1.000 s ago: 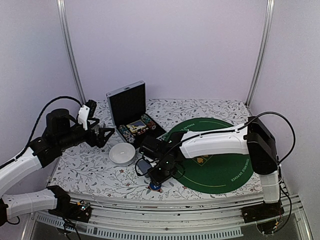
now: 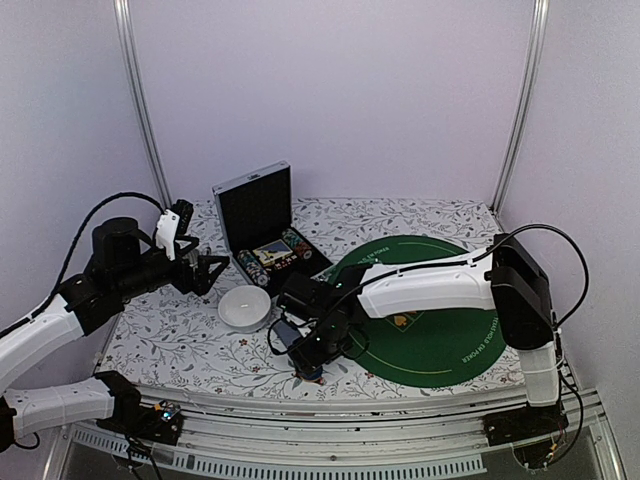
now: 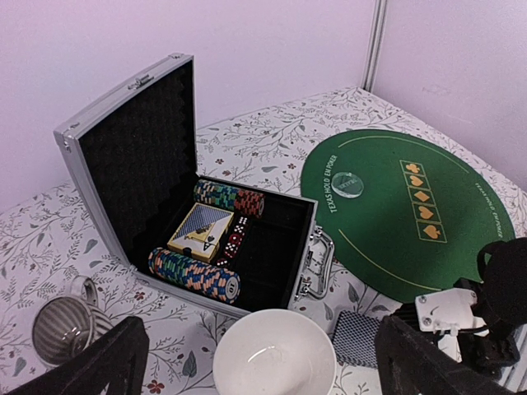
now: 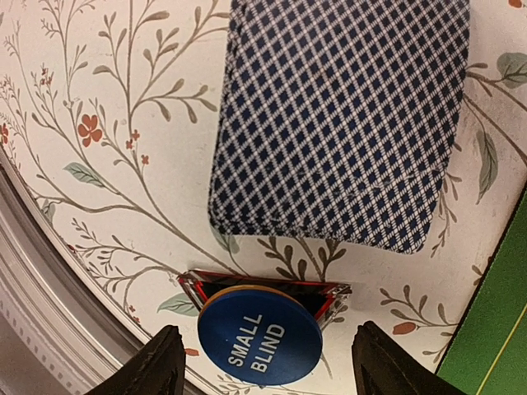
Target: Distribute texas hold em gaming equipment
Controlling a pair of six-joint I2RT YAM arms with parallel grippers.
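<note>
In the right wrist view, a round blue SMALL BLIND button sits over part of a dark, red-edged piece on the patterned tablecloth. My right gripper stands open, with one finger either side of the button and apart from it. Just beyond lies a stack of dark chequer-backed cards. From above, the right gripper hides most of the button. My left gripper is open and empty, held up at the left side. An open silver case holds chip rolls, a boxed deck and red dice.
A white bowl stands between the case and the right gripper. The green Texas Hold'em mat covers the right side, with a clear disc on it. A striped mug is near the left gripper.
My right gripper has shifted slightly towards the table's front edge and now covers more of the blue button. The left arm has kept still.
</note>
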